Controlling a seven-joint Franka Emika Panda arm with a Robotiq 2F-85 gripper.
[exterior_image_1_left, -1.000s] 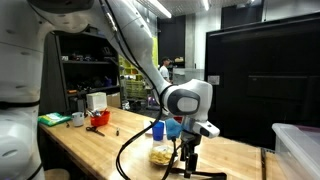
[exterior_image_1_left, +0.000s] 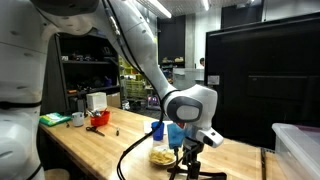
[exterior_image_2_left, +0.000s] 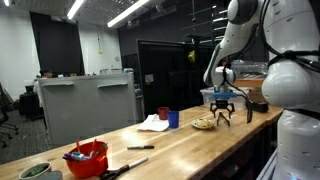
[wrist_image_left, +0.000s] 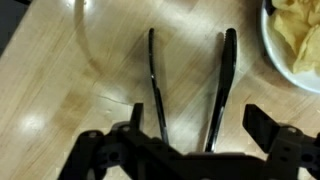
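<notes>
Two slim black arms of what look like tongs (wrist_image_left: 221, 90) lie on the wooden table in the wrist view, spread apart, their lower ends hidden by the gripper. My gripper is open above them, one finger to each side and nothing visibly held. In exterior view 1 the gripper (exterior_image_1_left: 190, 164) hangs low over the black item (exterior_image_1_left: 212, 175) near the front of the table. A bowl of yellow chips (wrist_image_left: 296, 38) shows at the wrist view's upper right, close to the right arm of the tongs. The same chips (exterior_image_1_left: 161, 156) appear left of the gripper.
A blue cup (exterior_image_2_left: 173, 119), a red cup (exterior_image_2_left: 163, 113) and a white cloth (exterior_image_2_left: 152, 124) stand beyond the bowl. The red basket (exterior_image_2_left: 86, 158) and dark-handled tools (exterior_image_2_left: 125, 168) are at the other end. Mid-table is mostly bare. A translucent bin (exterior_image_1_left: 297, 146) is at right.
The arm has shifted slightly to the right and its wrist has tilted a little in exterior view 1. The bowl and the black item look unmoved.
</notes>
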